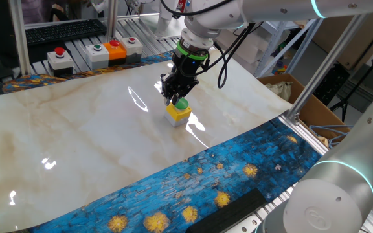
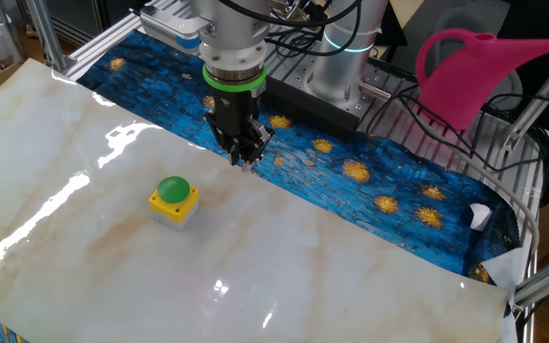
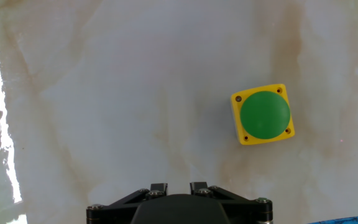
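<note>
A button box with a green dome (image 3: pixel 265 115), a yellow top and a pale base stands upright on the marbled sheet. In the wrist view it lies ahead and to the right of my gripper, whose fingertips are a small gap apart with nothing between them. Exterior view 2 shows the gripper (image 2: pixel 246 164) pointing down above the sheet, clear of the button box (image 2: pixel 173 204). From exterior view 1, the gripper (image 1: pixel 171 101) overlaps the far side of the button box (image 1: pixel 179 115) in the line of sight.
Several other button boxes (image 1: pixel 98 56) stand in a row behind the sheet, near a black keyboard (image 1: pixel 57 37). A pink watering can (image 2: pixel 465 81) is beside the robot base. Blue patterned cloth (image 1: pixel 225 175) borders the sheet, which is otherwise bare around the green button.
</note>
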